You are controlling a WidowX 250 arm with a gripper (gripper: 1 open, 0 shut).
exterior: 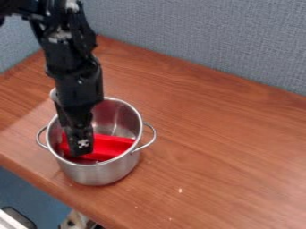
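A steel pot (114,170) with two side handles stands at the left of the wooden table, with a red object (109,147) lying inside it. My black gripper (79,147) reaches down into the pot's left part, its lower end at the red object and partly covering it. The fingers are hard to make out from this angle, and whether they touch the red object is unclear.
The wooden table (227,152) is clear to the right and behind the pot. Grey padded walls stand at the back, and the table's edge runs along the lower left, close to the pot.
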